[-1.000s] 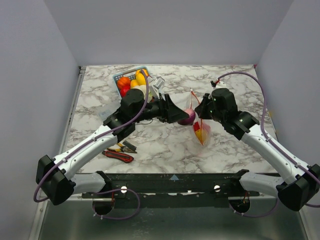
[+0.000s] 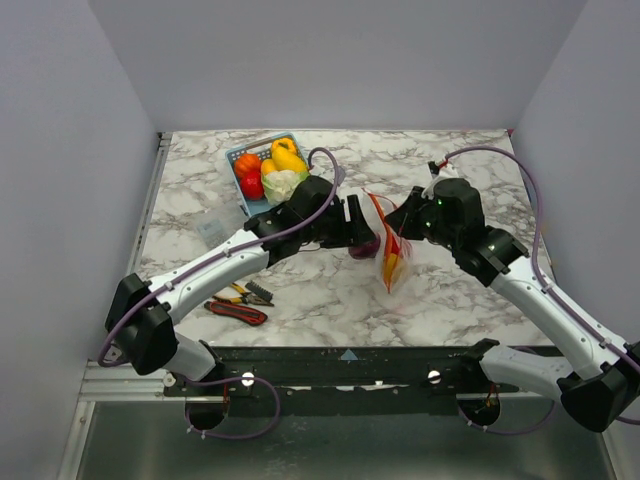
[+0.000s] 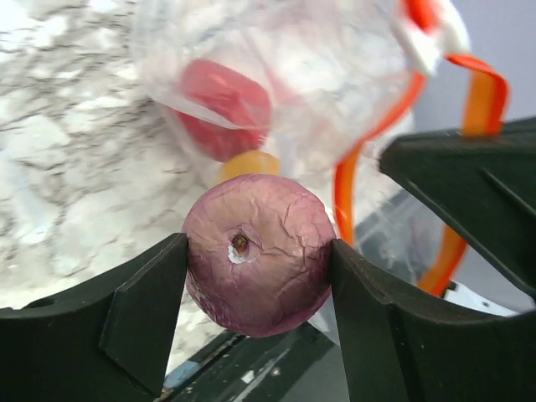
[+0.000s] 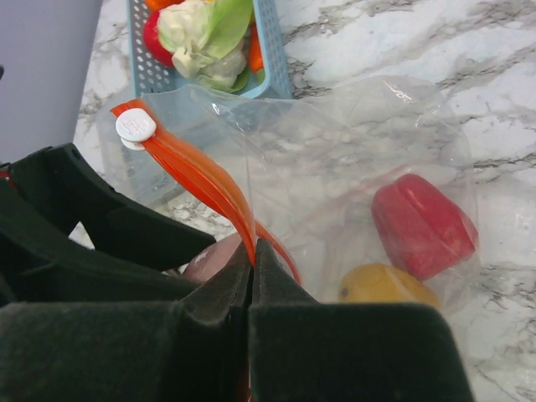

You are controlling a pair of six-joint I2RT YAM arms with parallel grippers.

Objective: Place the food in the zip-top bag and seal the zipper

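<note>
The purple onion (image 3: 255, 260) fills the gap between the widely spread, open fingers of my left gripper, whose tips lie at its two sides; whether they press on it I cannot tell. In the top view the onion (image 2: 363, 251) is at the left of the clear zip top bag (image 4: 335, 142), by its orange-rimmed mouth; how far inside is unclear. My right gripper is shut on the bag's orange zipper strip (image 4: 197, 172). The white slider (image 4: 135, 126) sits along that strip. A red pepper (image 4: 423, 226) and a yellow piece (image 4: 387, 286) lie inside the bag.
At the back left stands a blue basket (image 2: 247, 205) with several vegetables. A red-handled knife (image 2: 236, 312) and other small tools lie at the front left. Clear plastic (image 2: 213, 228) rests left of the basket. Free tabletop lies behind the bag.
My left gripper has turned more downward with the onion. The bag's mouth now looks wider and shifted left. My right gripper has moved slightly left.
</note>
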